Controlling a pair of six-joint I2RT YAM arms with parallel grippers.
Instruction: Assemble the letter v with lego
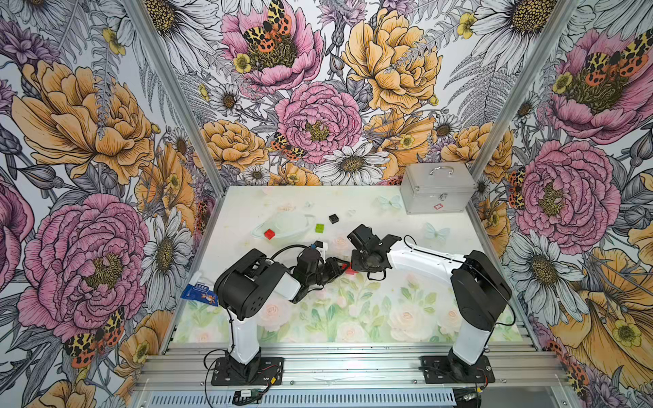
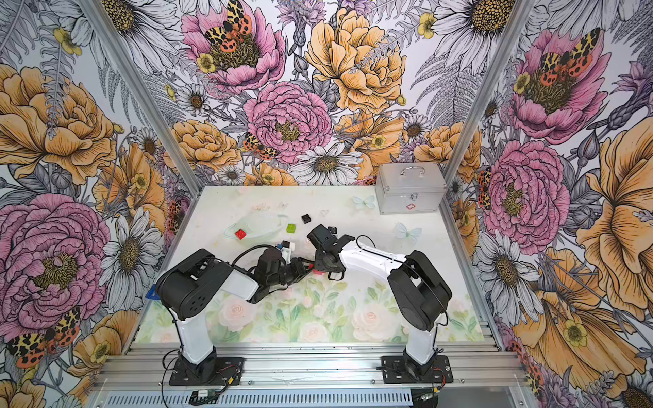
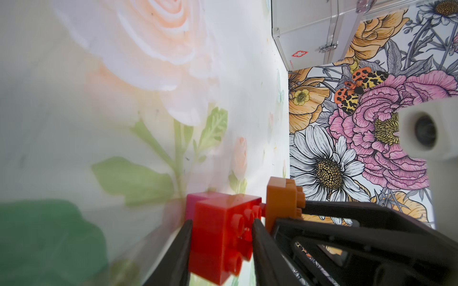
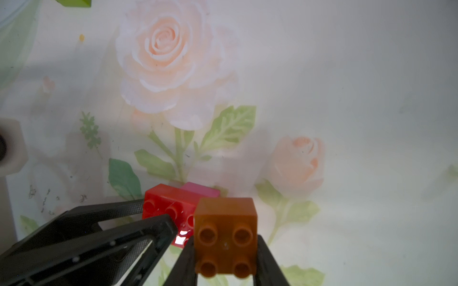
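Note:
In the left wrist view a red brick [image 3: 210, 238], studs facing right, is clamped by my left gripper. A pink brick [image 3: 196, 202] lies against its far side; whether they are joined I cannot tell. My right gripper is shut on an orange-brown brick [image 4: 226, 214], whose studs show in the right wrist view. There the red brick sits just left of the orange one and beyond it; a clear gap between them cannot be made out. Both grippers meet low over the middle of the table, hiding most of the bricks from above.
Farther back on the table lie a loose red brick [image 1: 269, 234], a green brick [image 1: 319, 228] and a black brick [image 1: 334, 218]. A silver case [image 1: 438, 189] stands at the back right. A blue packet [image 1: 199, 293] is at the left edge. The front of the table is clear.

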